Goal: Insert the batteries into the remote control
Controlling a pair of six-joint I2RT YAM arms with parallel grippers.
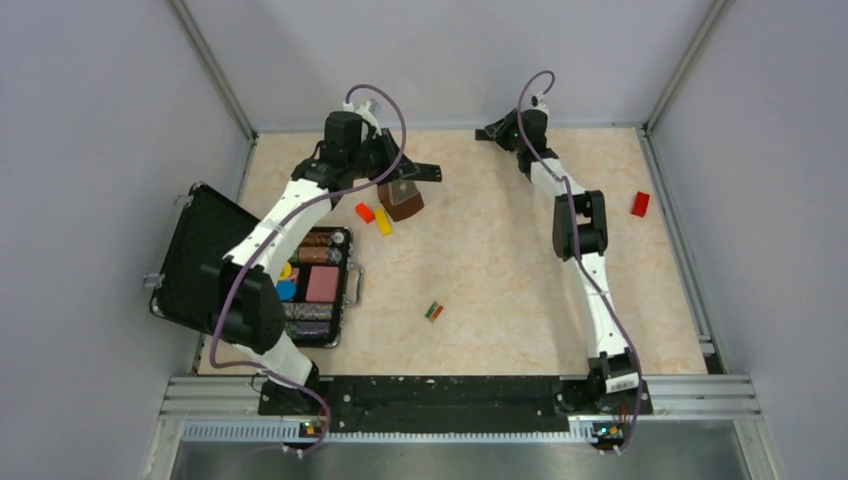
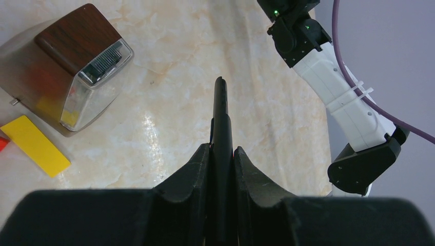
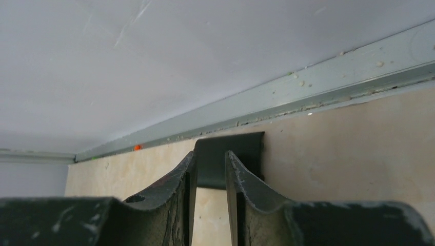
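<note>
My left gripper [image 1: 398, 172] is shut on the black remote control [image 1: 427, 172], which points away from the wrist in the left wrist view [image 2: 221, 128]. At the back edge, my right gripper [image 1: 494, 134] hangs just by a small dark flat piece [image 1: 480, 134], perhaps the battery cover. In the right wrist view that piece [image 3: 228, 154] lies behind the fingertips, which are part open with a narrow gap. Two small batteries [image 1: 434, 311] lie side by side on the front middle of the table.
A brown wooden object [image 1: 405, 208] with red [image 1: 363, 212] and yellow [image 1: 383, 222] blocks sits below the left gripper. An open case [image 1: 355, 285] fills the front left; a red block [image 1: 640, 204] lies far right. The centre is clear, and the back wall is close to the right gripper.
</note>
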